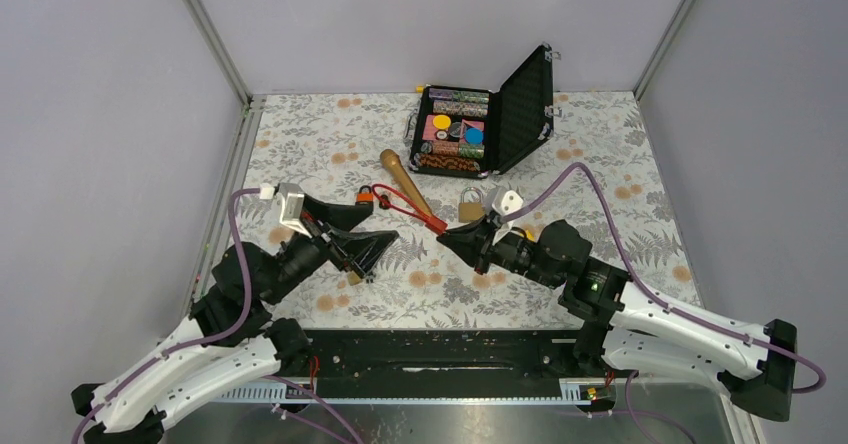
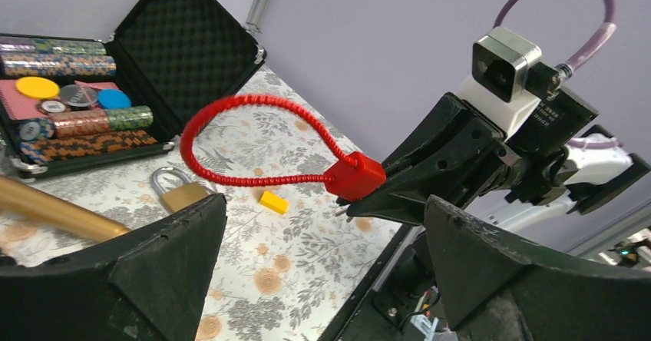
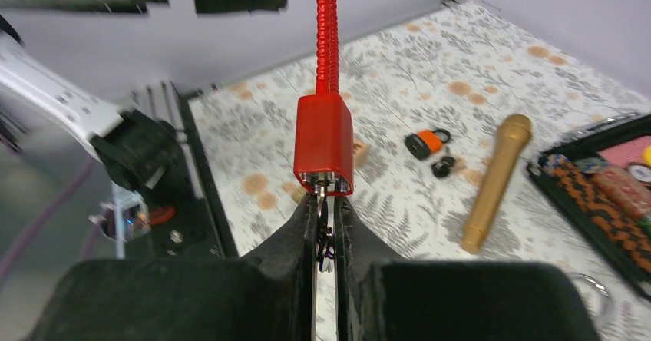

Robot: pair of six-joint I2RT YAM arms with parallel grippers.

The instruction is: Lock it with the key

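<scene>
A red lock with a beaded cable loop (image 2: pixel 261 180) is held up in the air by my right gripper (image 1: pixel 443 236), which is shut on the thin silvery metal sticking out below its red body (image 3: pixel 324 143). Silvery metal (image 3: pixel 326 237) shows between those fingers; whether it is the key, I cannot tell. My left gripper (image 1: pixel 383 225) stands open facing it, and nothing is between its fingers. In the left wrist view the loop curves up and leftward from the body (image 2: pixel 355 177), apart from the left fingers (image 2: pixel 153 272). The keyhole is hidden.
A brass padlock (image 2: pixel 188 196), a yellow block (image 2: pixel 273 202), a gold stick-like object (image 3: pixel 497 180), an orange padlock (image 3: pixel 424 143) and a small black item (image 3: pixel 442 167) lie on the table. An open chip case (image 1: pixel 465 169) stands behind. The front table is mostly clear.
</scene>
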